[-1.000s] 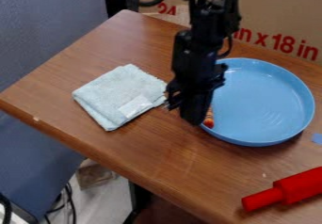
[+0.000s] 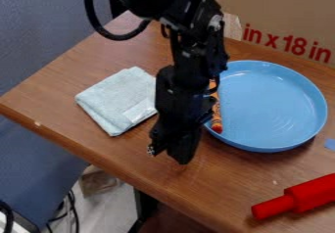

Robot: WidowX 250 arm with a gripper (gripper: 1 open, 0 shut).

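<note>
The black robot gripper (image 2: 173,147) hangs low over the wooden table (image 2: 105,149), left of a blue plate (image 2: 268,105) and right of a folded pale cloth (image 2: 118,98). An orange object (image 2: 216,121) on the plate's left edge is partly hidden behind the arm. Whether the fingers are open or shut is hard to make out.
A red rolling pin (image 2: 295,197) lies at the front right, with a small blue piece (image 2: 330,144) at the right edge. A cardboard box (image 2: 281,17) stands behind. The table is clear at the back left and the front left.
The gripper has come forward and down in the view, toward the table's front edge. The plate, cloth and rolling pin have stayed put.
</note>
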